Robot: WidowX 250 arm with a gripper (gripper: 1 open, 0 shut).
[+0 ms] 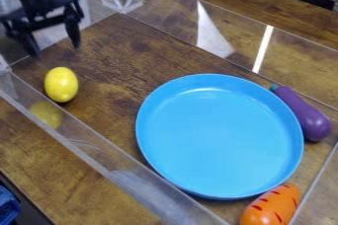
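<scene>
My black gripper [42,34] hangs at the upper left of the tray, slightly blurred, its fingers apart and pointing down. Below it and a little to the right, a yellow lemon-like object [61,84] rests on the wooden floor of the clear-walled tray, apart from the fingers. A large blue plate [218,133] fills the lower right of the tray.
A purple eggplant [301,112] lies right of the plate, and an orange carrot [270,206] at the lower right. Clear walls [106,175] border the area. The wooden middle above the plate is clear. A blue item sits at the bottom left corner.
</scene>
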